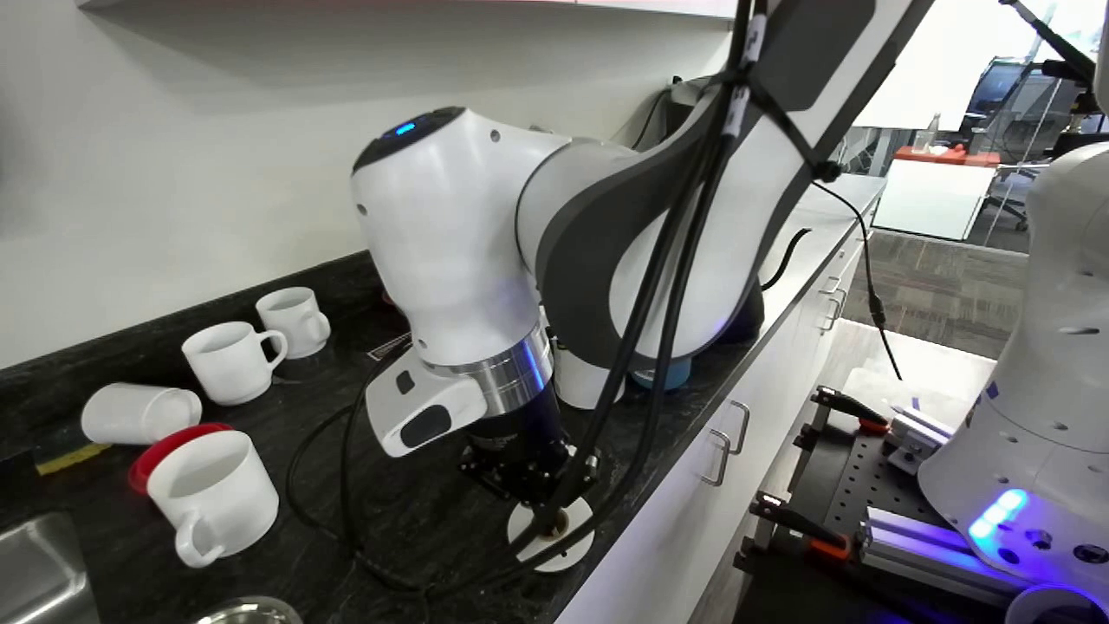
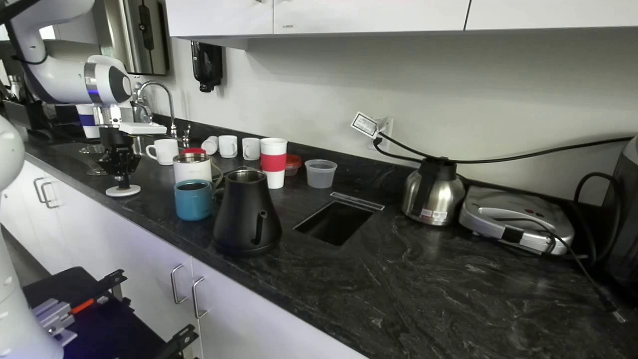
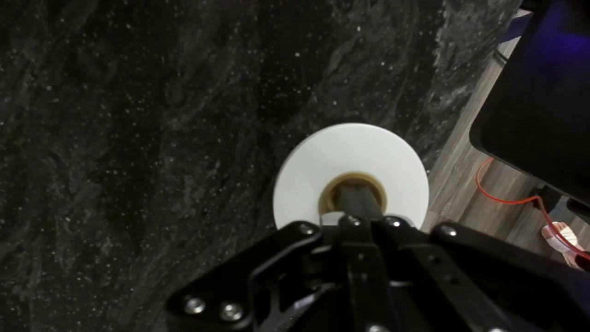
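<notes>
A flat white ring (image 3: pixel 309 171) with a brown-lined central hole lies on the dark counter, close to the front edge. Over it my gripper points down, its fingers together and their tips at the hole. Nothing shows between the fingers, though their bodies hide the near part of the ring. From the side, in exterior view 2, the gripper (image 2: pixel 123 181) stands directly above the ring (image 2: pixel 123 191), touching it or nearly so. Exterior view 1 has cables crossing in front of the ring (image 1: pixel 569 551).
White mugs (image 1: pixel 213 489) and a red lid (image 1: pixel 140 473) are by the wall, near the sink (image 1: pixel 42 572). A white canister (image 2: pixel 192 170), a teal mug (image 2: pixel 193 200) and a black kettle (image 2: pixel 246 215) stand further along. Open counter lies between ring and mugs.
</notes>
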